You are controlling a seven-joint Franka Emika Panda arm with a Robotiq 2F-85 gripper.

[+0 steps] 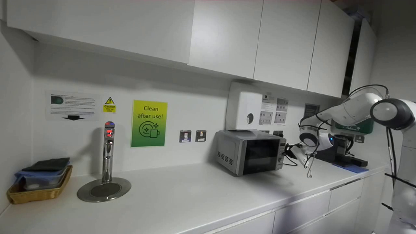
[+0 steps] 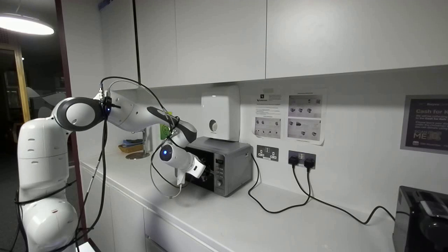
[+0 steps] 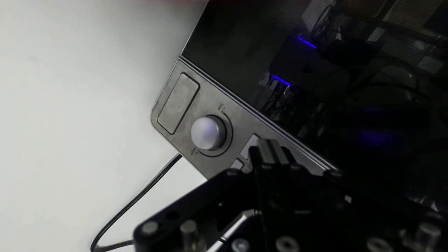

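Observation:
A silver microwave (image 1: 249,152) with a dark door stands on the counter, its door shut. Its control panel (image 3: 176,103) fills the middle of the wrist view, with a round knob (image 3: 208,132), a long button and small grey buttons (image 3: 237,163). My gripper is shut, and nothing shows between its fingers. The fingertips appear over the panel beside the small buttons; whether they touch it I cannot tell. In exterior view 2 the arm's hand (image 2: 195,166) is in front of the microwave (image 2: 239,168), hiding part of its door.
A black cable (image 2: 268,210) trails over the counter to the right of the microwave. A dark appliance (image 2: 420,218) stands further right. Above hang a white dispenser (image 2: 220,113) and wall cupboards (image 2: 222,37). The counter left of the microwave (image 1: 171,195) is clear up to the tap (image 1: 107,156).

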